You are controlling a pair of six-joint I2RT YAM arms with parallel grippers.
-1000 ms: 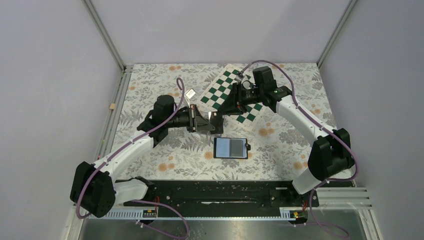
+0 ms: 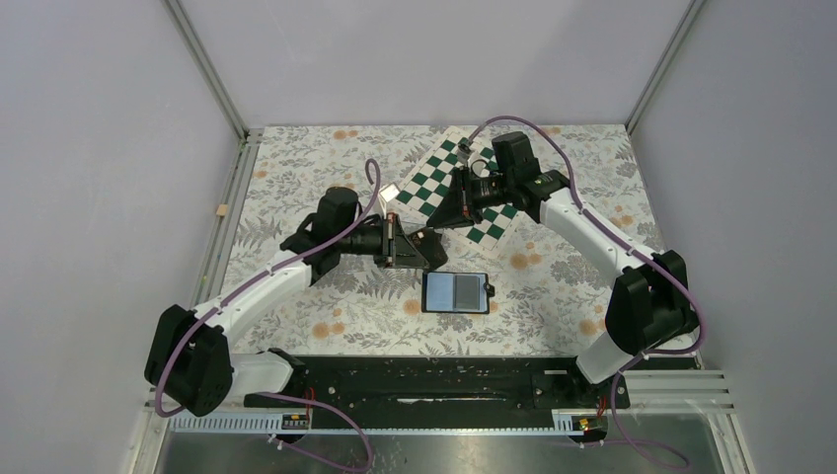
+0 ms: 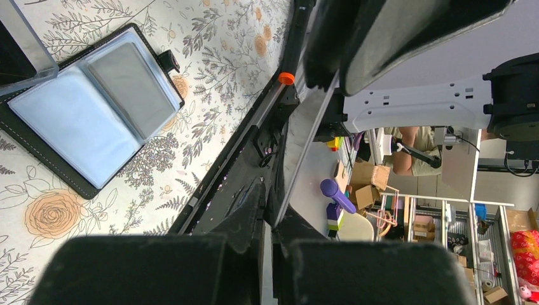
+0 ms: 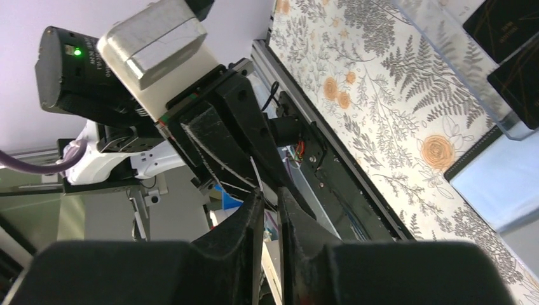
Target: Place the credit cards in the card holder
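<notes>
A dark credit card (image 2: 428, 249) is held up between my two grippers; in the left wrist view the card (image 3: 304, 149) shows nearly edge-on. My left gripper is shut on its near end. At the card's other end, my right gripper stands slightly open, with a narrow gap between its fingertips. In the right wrist view only a thin edge of the card (image 4: 256, 171) shows beside those fingertips. The open card holder (image 2: 455, 292) lies flat on the table below, its clear sleeves (image 3: 86, 114) facing up.
A clear box (image 4: 454, 57) with dark cards (image 4: 508, 28) stands beside the holder, mostly covered by the arms from above. Behind the right gripper lies a green-and-white checkerboard (image 2: 429, 180). The patterned tabletop is otherwise free to the left and right of the holder.
My left gripper has shifted slightly right and the card has turned, now showing its dark face tilted from above. The right gripper has moved little; the holder stays put.
</notes>
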